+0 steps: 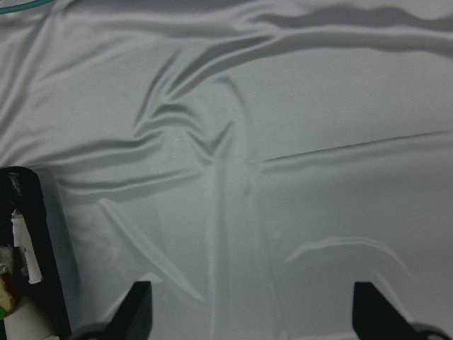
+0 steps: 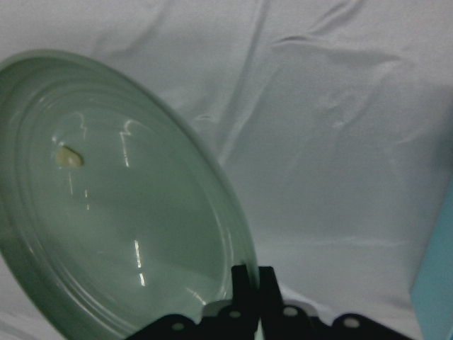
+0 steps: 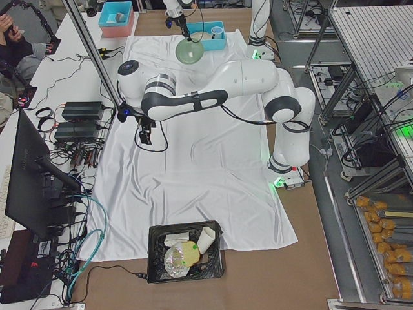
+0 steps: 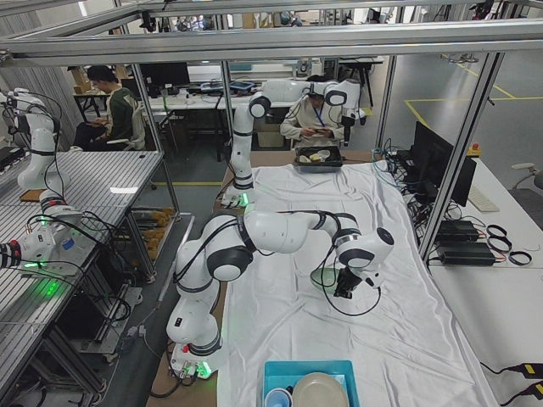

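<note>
In the right wrist view, a green plate (image 2: pixel 120 191) with a small beige bit on it has its rim in my right gripper, which is shut on it. The plate also shows in the camera left view (image 3: pixel 189 53), at the far end of the white cloth (image 3: pixel 193 181), beside a blue bin. My left gripper hangs over the cloth, open, with nothing between its fingers.
A black tray (image 3: pixel 157 252) with wrappers and food sits at the near edge. The blue bin (image 4: pixel 310 366) holds a beige plate and a cup. Monitor and cables line one side. The cloth's middle is clear.
</note>
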